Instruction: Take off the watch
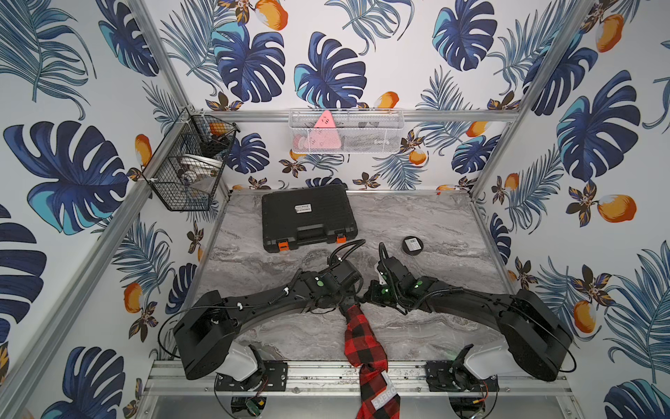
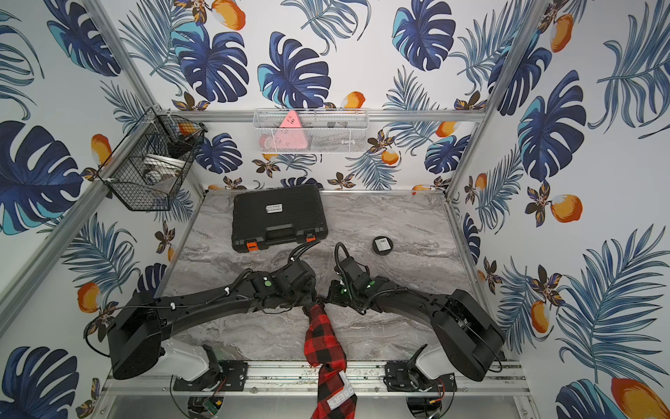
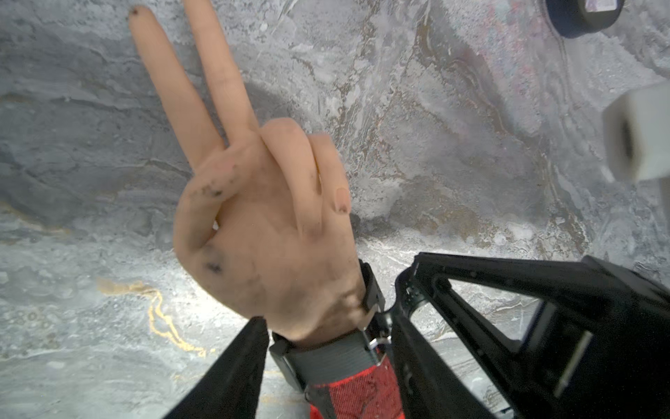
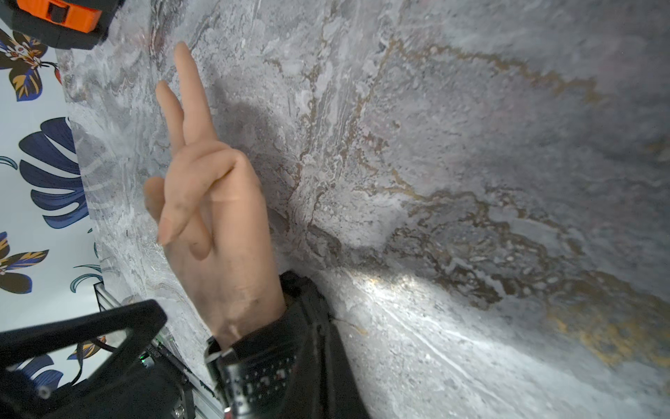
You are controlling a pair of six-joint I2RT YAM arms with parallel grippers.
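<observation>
In the left wrist view, a model hand (image 3: pixel 279 230) in a red-and-black checked sleeve (image 3: pixel 366 391) wears the dark watch (image 3: pixel 331 364) around its wrist. My left gripper stands over the wrist, its fingers apart on either side of the band, and grips nothing visible. Beside the buckle, a curved black piece of strap (image 3: pixel 403 289) stands out at the tip of my right gripper (image 1: pixel 364 299). The right wrist view has the right fingers (image 4: pixel 321 356) shut together just over the watch (image 4: pixel 261 373); whether strap lies between them is hidden there.
A black case (image 1: pixel 309 216) with orange latches lies at the back left of the table. The round black object (image 1: pixel 412 245) sits back right. Wire baskets (image 1: pixel 347 132) hang on the walls. Bare tabletop surrounds the hand.
</observation>
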